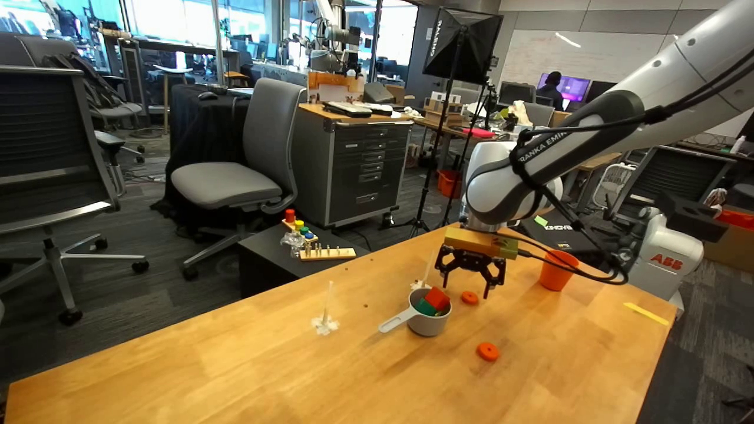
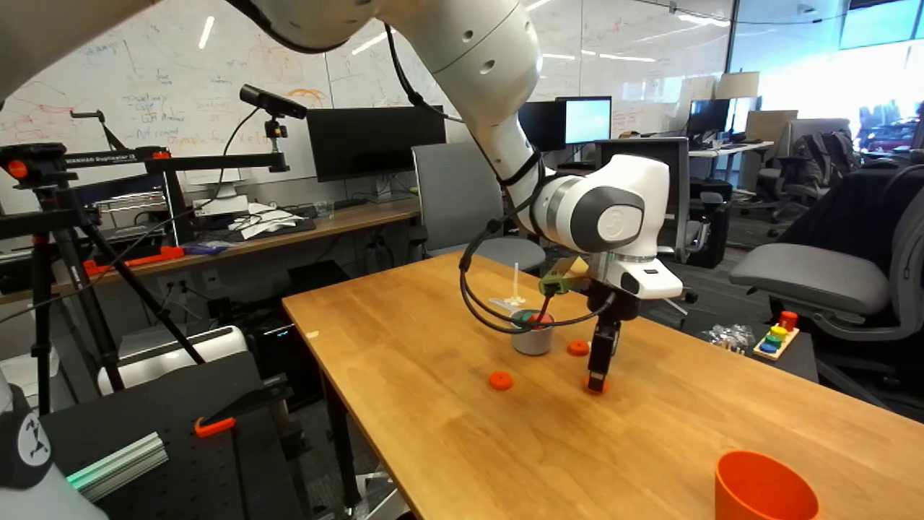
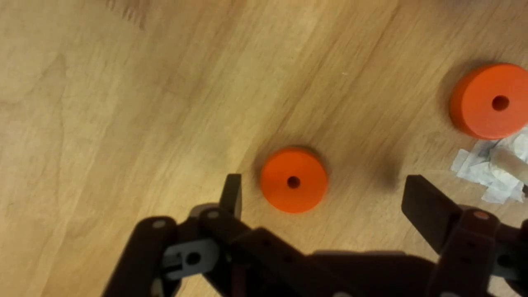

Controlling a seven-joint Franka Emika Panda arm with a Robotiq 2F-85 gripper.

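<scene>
My gripper [image 1: 466, 290] hangs open over the table, its fingers pointing down and nothing held. In the wrist view, an orange disc [image 3: 294, 180] with a centre hole lies on the wood in the gap between the open fingers, closer to the left finger [image 3: 231, 195]. A second orange disc [image 3: 490, 101] is at the right, beside a taped peg [image 3: 510, 164]. Another orange disc [image 1: 488, 351] rests nearer the front in exterior view 1. The grey handled pot [image 1: 428, 324] holds a red block [image 1: 437, 298] and a green block [image 1: 425, 307].
An orange cup [image 1: 558, 272] stands toward the right of the table, clear of the gripper. Another upright peg [image 1: 326, 311] is taped down on the left. Cables [image 2: 485, 295] loop beside the wrist. Much of the table's left side is bare.
</scene>
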